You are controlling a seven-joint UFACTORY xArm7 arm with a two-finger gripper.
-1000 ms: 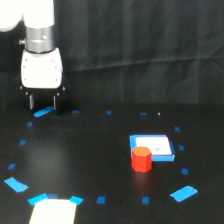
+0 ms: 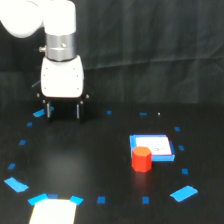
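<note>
My gripper is at the left, pointing down over the black table. Its two dark fingers stand wide apart, open, and nothing shows between them. A red block with a many-sided outline is right of the middle, well to the right of my gripper and nearer the camera. Just behind it is a white rectangle with a blue border, and the block overlaps its front left part in this view. Whether the two touch cannot be told.
A cream-coloured square is cut off by the bottom edge at the left. Flat blue pieces and small blue marks are scattered over the table. The middle of the table is clear, and a dark curtain hangs behind.
My gripper has moved to the right and slightly lower in the view, still open. The red block and the blue-bordered rectangle have stayed where they were.
</note>
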